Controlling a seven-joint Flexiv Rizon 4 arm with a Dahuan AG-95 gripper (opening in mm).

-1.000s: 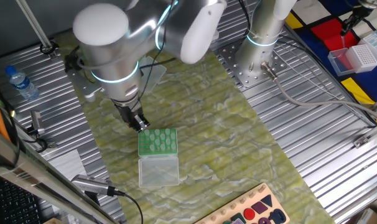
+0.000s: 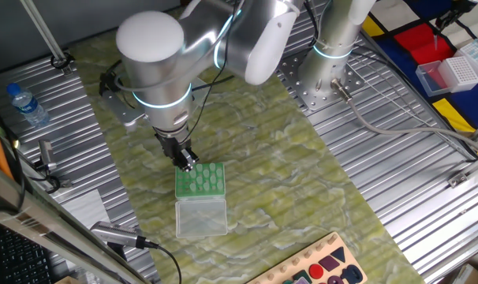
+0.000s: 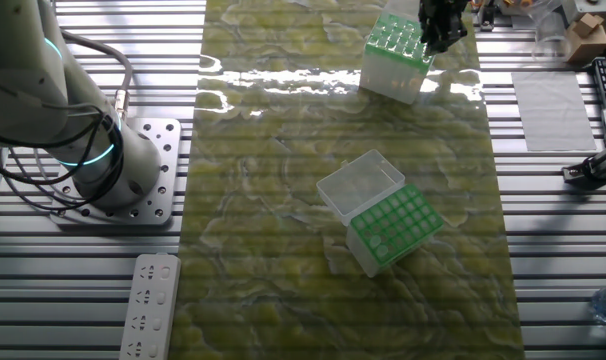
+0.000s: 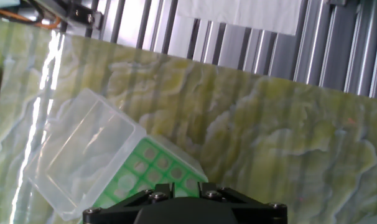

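Observation:
A green-topped tube box (image 2: 199, 181) with several pale tubes standing in it sits on the green mat, its clear lid (image 2: 201, 218) folded back. My gripper (image 2: 189, 166) is just above the rack's back edge. Exterior view 2 has this box (image 3: 398, 55) at the top, with the dark gripper (image 3: 438, 40) over its right corner. In the wrist view the fingertips (image 4: 202, 188) stand apart, the green rack (image 4: 157, 165) showing between them and nothing visibly held. A second open box (image 3: 395, 225) stands mid-mat, one pale round spot in its green grid; the arm mostly hides it in exterior view 1.
A wooden shape board (image 2: 314, 268) lies at the mat's front edge. A bottle (image 2: 28, 105) and a camera on a stand (image 2: 117, 234) are off the mat at left. The power strip (image 3: 149, 305) lies beside the mat. The mat right of the tube box is clear.
The arm has shifted right, its gripper moving from just off the tube box's back left corner to over its back edge. Both boxes appear unmoved.

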